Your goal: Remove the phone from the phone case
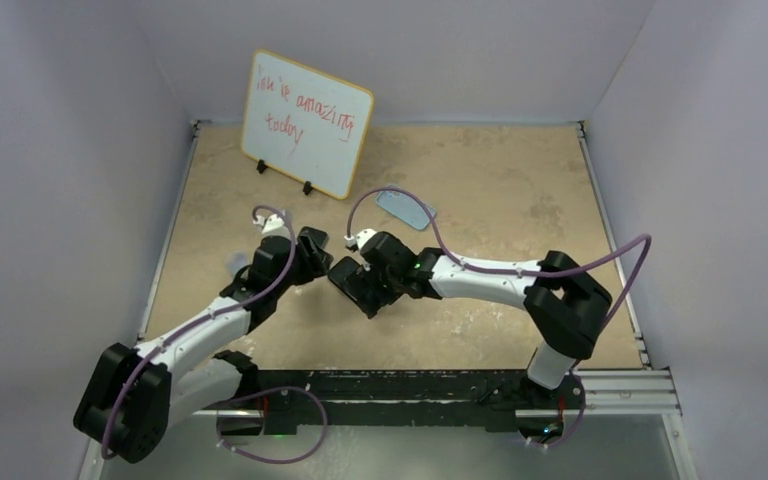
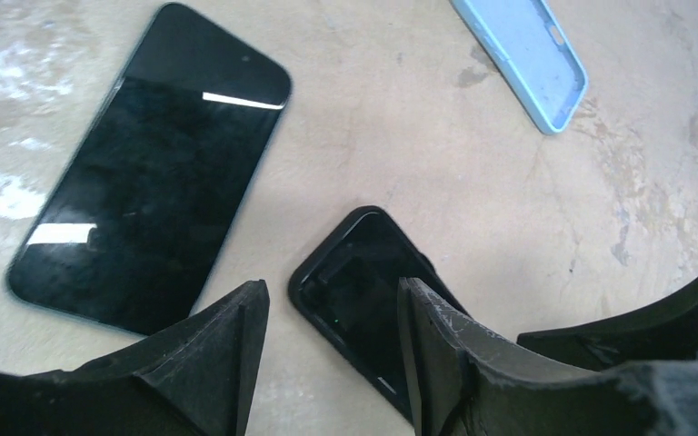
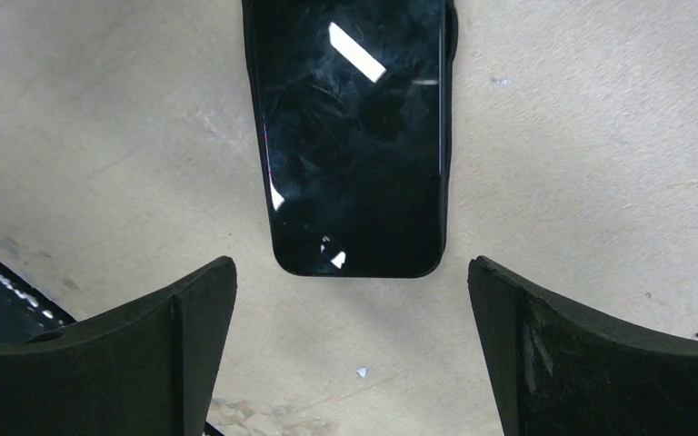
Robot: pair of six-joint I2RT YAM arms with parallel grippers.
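Observation:
A black phone in a black case (image 3: 354,145) lies on the table, seen as a dark slab with a glossy face (image 2: 363,300). My right gripper hangs open over it, its fingers either side of one short end. Left of it in the top view, my left gripper (image 1: 315,255) is raised and open, nothing between its fingers. A second dark glossy phone (image 2: 150,173) lies beside the cased one, mostly hidden by the left arm in the top view.
A light blue case (image 1: 405,207) lies behind the grippers. A whiteboard (image 1: 308,110) with red writing stands on black feet at the back left. The right rear and front right of the table (image 1: 520,180) are clear.

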